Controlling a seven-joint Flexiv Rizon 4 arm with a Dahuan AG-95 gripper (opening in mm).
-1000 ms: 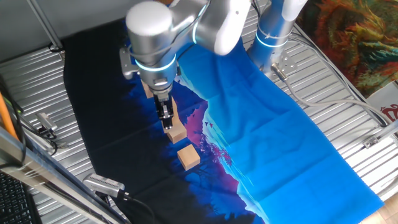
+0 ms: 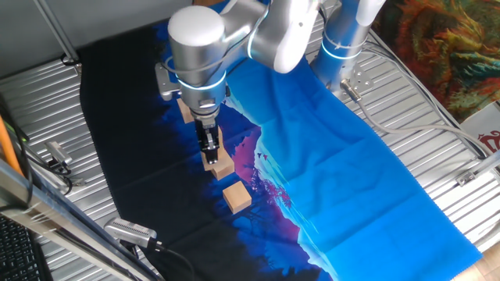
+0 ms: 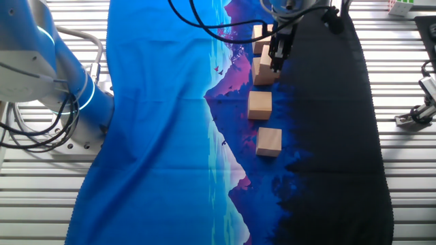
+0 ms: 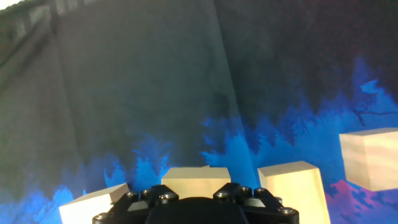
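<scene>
Several light wooden blocks lie in a rough row on the cloth. In exterior view 1 my gripper points down at the middle of this row, with a block beside its fingertips. From the opposite side, exterior view 2 shows a paler block against the black fingers, seeming to overlap another block. A block is centred between the fingers in the wrist view, its lower part covered. Whether the fingers grip it cannot be made out.
Two separate blocks, a nearer one and a middle one, stand along the row in exterior view 2. Another block sits behind the gripper. Wide areas of the blue cloth are bare. A small grey device stands at the cloth's edge.
The arm has shifted slightly right in exterior view 1, while the fingertips stay almost in place. More of a block shows left of the fingertips. The nearest block has not moved.
</scene>
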